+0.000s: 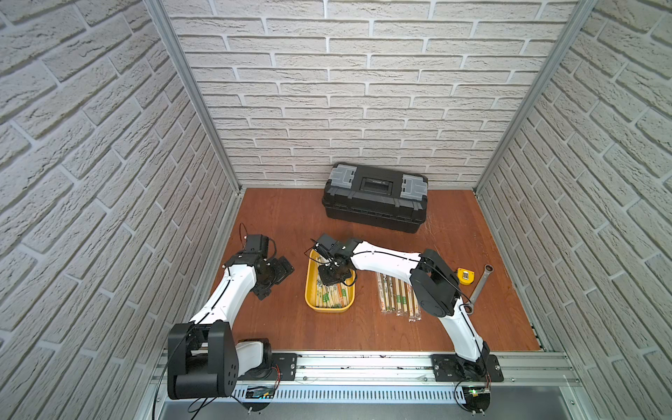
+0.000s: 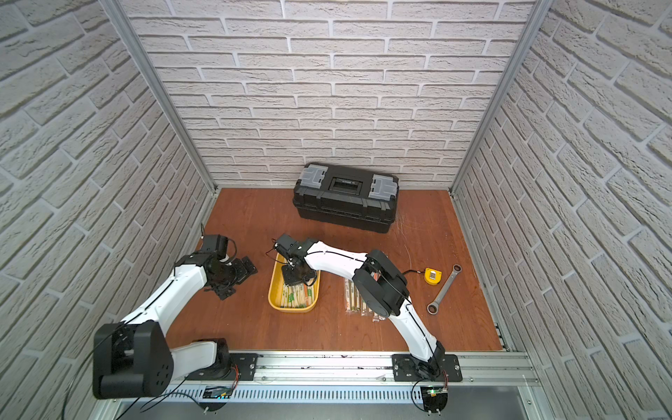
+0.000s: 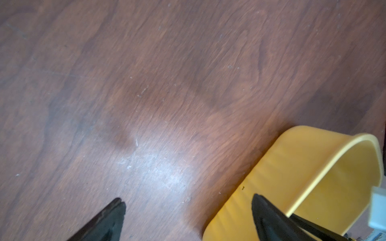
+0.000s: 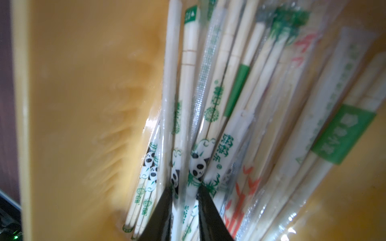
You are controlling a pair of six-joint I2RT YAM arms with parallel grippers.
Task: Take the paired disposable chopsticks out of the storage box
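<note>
The yellow storage box holds several wrapped pairs of chopsticks, some printed with pandas, lying lengthwise side by side. My right gripper is down in the box, its fingers part open and close together around one white wrapped chopstick pair among the others; whether they grip it cannot be told. My left gripper stands open left of the box, above bare table, with nothing between its fingers.
A black toolbox stands at the back. Several wrapped chopstick pairs lie right of the box. A yellow tape measure and a wrench lie at the far right. The table's left back is clear.
</note>
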